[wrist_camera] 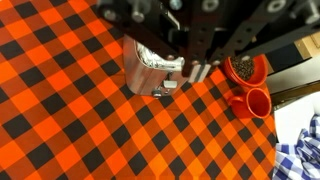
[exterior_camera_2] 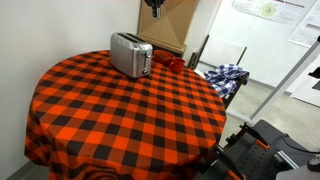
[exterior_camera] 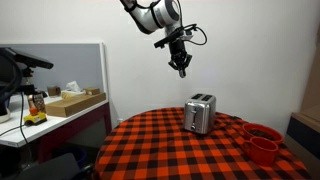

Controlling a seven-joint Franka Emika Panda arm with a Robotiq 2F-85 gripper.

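Observation:
A silver toaster (exterior_camera: pixel 200 114) stands upright on the red and black checked tablecloth (exterior_camera: pixel 150 150). High above it, and a little to its left in the first exterior view, my gripper (exterior_camera: pixel 182 72) points downward. Its fingers are together with nothing visible between them, clear of the toaster. In the second exterior view the toaster (exterior_camera_2: pixel 130 55) is at the back of the table, and the gripper (exterior_camera_2: pixel 155 14) shows only at the top edge. From the wrist, the shut gripper overlaps the view beside the toaster's end (wrist_camera: pixel 150 70), whose controls face it.
To the toaster's right are a red mug (exterior_camera: pixel 263 151) and a red bowl of dark contents (wrist_camera: pixel 243 69). A blue checked cloth (exterior_camera_2: pixel 224 75) lies beyond the table. The cloth in front of the toaster is bare.

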